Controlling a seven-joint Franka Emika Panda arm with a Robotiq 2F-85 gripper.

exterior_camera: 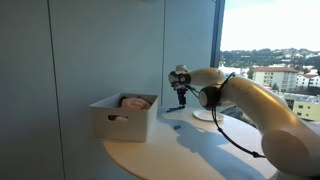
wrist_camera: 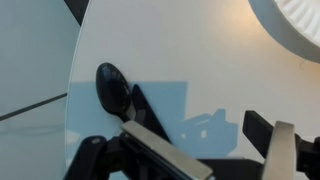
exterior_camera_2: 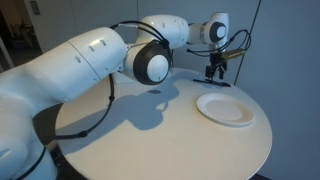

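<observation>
A black spoon (wrist_camera: 113, 90) lies on the white table near its edge, bowl showing in the wrist view and handle running under the gripper. My open gripper has nothing between its fingers; one silver-faced finger (wrist_camera: 165, 150) covers part of the spoon's handle in that view. A dark strip beside the handle is another utensil, likely a knife. From outside, the gripper (exterior_camera_2: 214, 74) points down just above the dark spoon (exterior_camera_2: 210, 84). Whether the fingertips touch the table is unclear.
A white plate (exterior_camera_2: 227, 108) sits close to the spoon. On the table's other side stands a grey box (exterior_camera: 124, 119) with a pinkish-brown thing (exterior_camera: 134, 102) inside. A small dark object (exterior_camera: 177, 127) lies nearer the front. Much of the table is clear.
</observation>
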